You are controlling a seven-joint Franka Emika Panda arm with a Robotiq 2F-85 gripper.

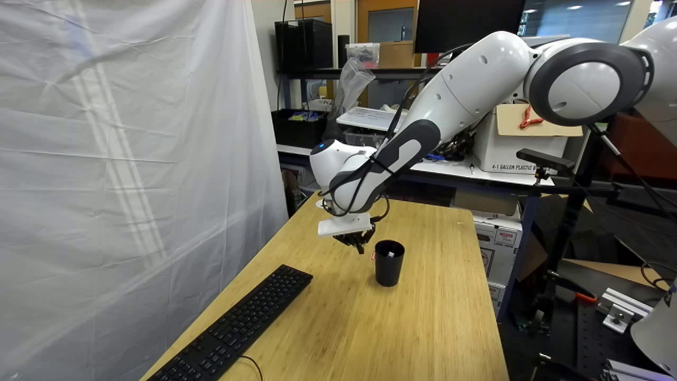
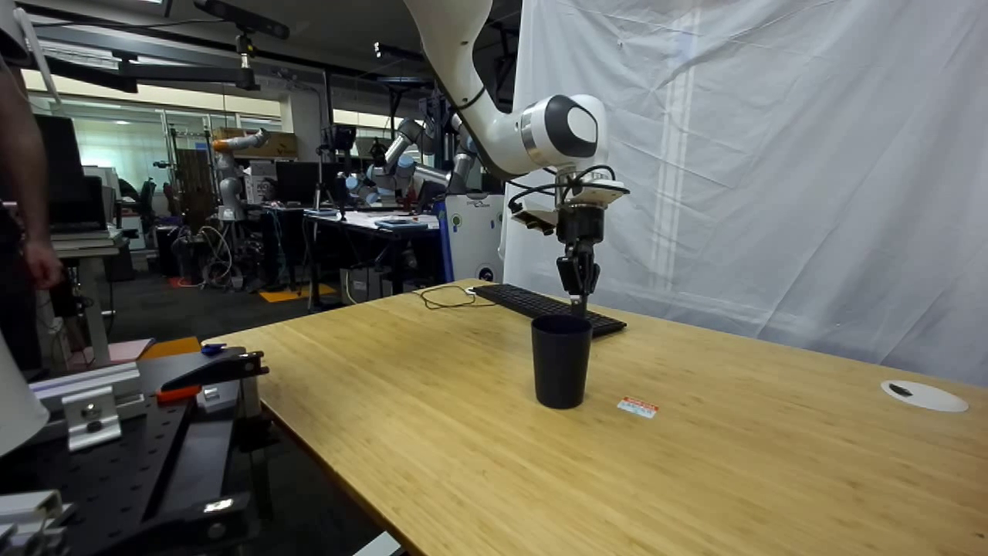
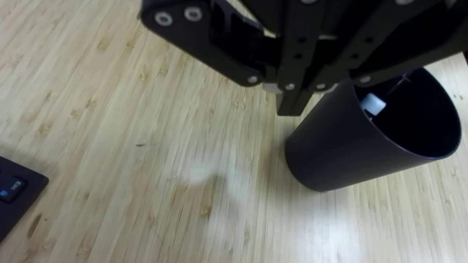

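A black cup (image 1: 388,270) stands upright on the wooden table, its mouth up. Something small and white (image 3: 373,104) shows inside it in the wrist view. My gripper is shut, its fingertips together and nothing between them. It sits beside the cup and outside it, on the keyboard side. In exterior view 2 the gripper (image 2: 579,306) hangs just behind the cup's rim, which hides the lowest part of the fingers. Whether they touch the cup's wall I cannot tell.
A black keyboard (image 1: 238,320) lies along the table's curtain side, its cable trailing. A small red and white label (image 2: 637,408) is on the tabletop near the cup, and a white disc (image 2: 924,395) farther off. Much of the table is bare.
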